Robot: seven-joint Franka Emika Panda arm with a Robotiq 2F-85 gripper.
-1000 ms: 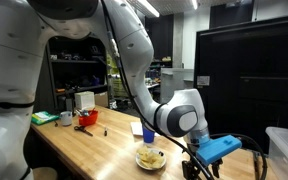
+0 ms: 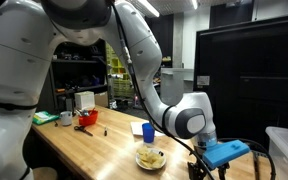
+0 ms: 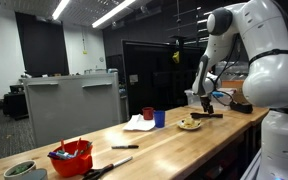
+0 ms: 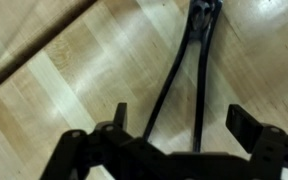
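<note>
In the wrist view, black tongs (image 4: 198,65) lie on the wooden table, their joined end up the frame and two thin legs spread toward me. My gripper is open around the spread legs, one finger on each side, with wide gaps between the pads and the tongs. Nothing is held. In exterior view 1 the gripper (image 2: 208,168) is low over the right end of the table, its fingertips hard to make out. A white plate (image 2: 151,158) with yellowish food sits to its left.
A blue cup (image 3: 159,118), a red cup (image 3: 148,113) and a white cloth (image 3: 140,124) stand or lie beyond the plate. At the far end are a red basket (image 3: 71,159) and dark utensils (image 3: 109,167). The table's middle is mostly clear.
In exterior view 1 my gripper has shifted a little to the right across the last second. The plate and the other things on the table stay put.
</note>
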